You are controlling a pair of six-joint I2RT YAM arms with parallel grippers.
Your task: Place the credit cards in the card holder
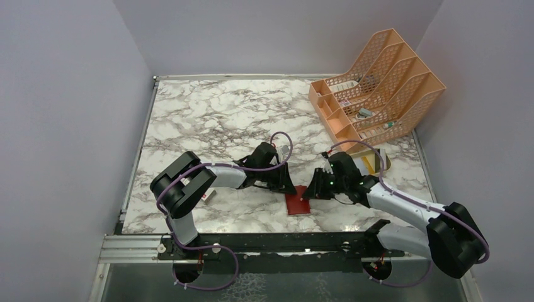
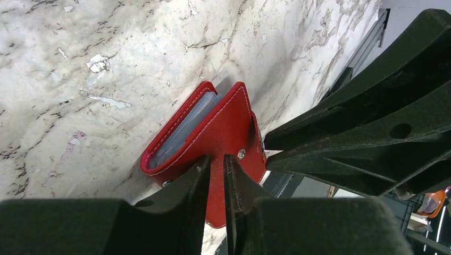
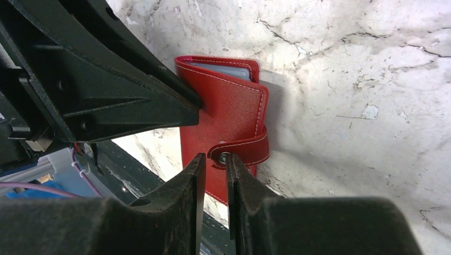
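The red card holder (image 1: 298, 204) lies on the marble table at the front middle, its snap strap (image 3: 250, 151) folded across the front. Clear sleeves (image 2: 186, 119) show inside its top opening. My left gripper (image 1: 290, 190) is shut on the holder at its left side; the wrist view shows red leather between its fingers. On the strap side, my right gripper is slightly open, with the strap end and its metal snap showing in the gap between the fingertips. Whether the fingers touch the strap, I cannot tell. No loose card is clearly visible.
An orange sectioned organizer (image 1: 343, 129) stands at the back right. Behind my right arm is a tray (image 1: 385, 161) with yellow and white items. A small white box (image 1: 208, 195) sits near the left arm. The back left of the table is clear.
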